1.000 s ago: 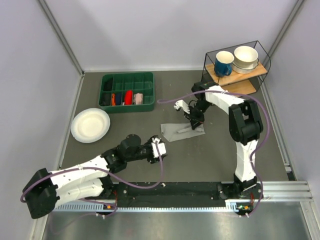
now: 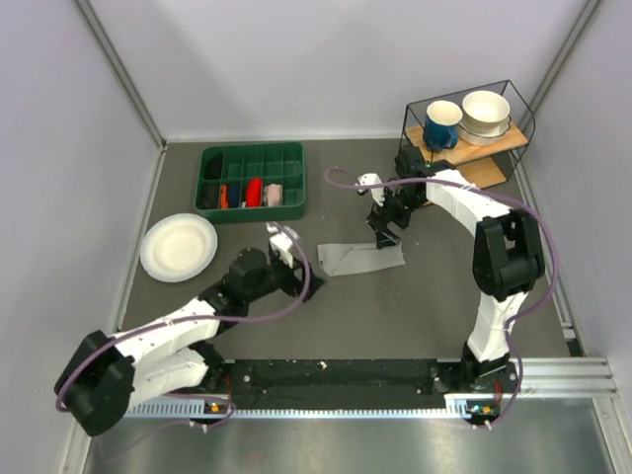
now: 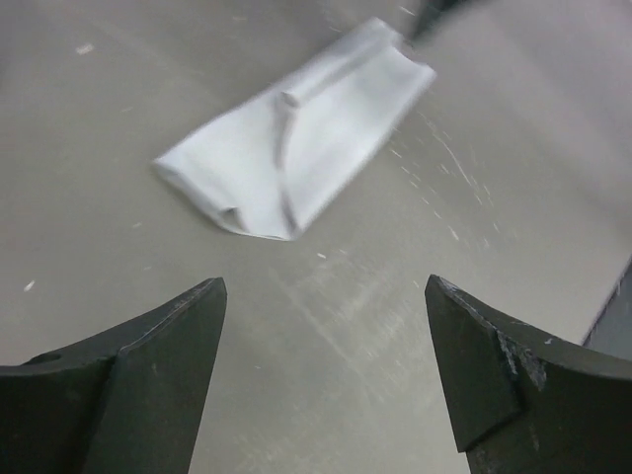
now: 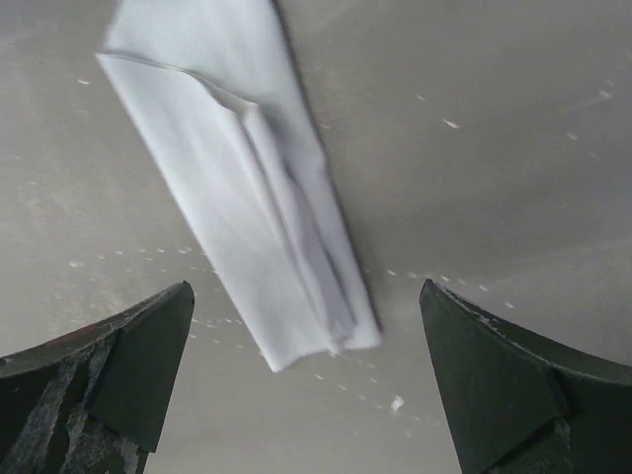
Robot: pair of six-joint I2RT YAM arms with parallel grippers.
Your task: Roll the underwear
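The white underwear [image 2: 355, 259] lies flat and folded on the grey table, with a narrow folded ridge along it, seen in both wrist views [image 3: 326, 128] [image 4: 227, 188]. My left gripper [image 2: 306, 281] hovers left of and below it in the top view, fingers apart with nothing between them. My right gripper [image 2: 383, 231] is over the right end of the underwear, also open and empty.
A green divided tray [image 2: 252, 158] with coloured items is at the back left, a white plate [image 2: 179, 247] at the left. A wire shelf [image 2: 464, 150] with mug and bowls stands back right. The front middle is clear.
My left arm has shifted toward the back and left, and turned toward the underwear. My right gripper has lifted and drawn slightly right, away from the underwear's right end.
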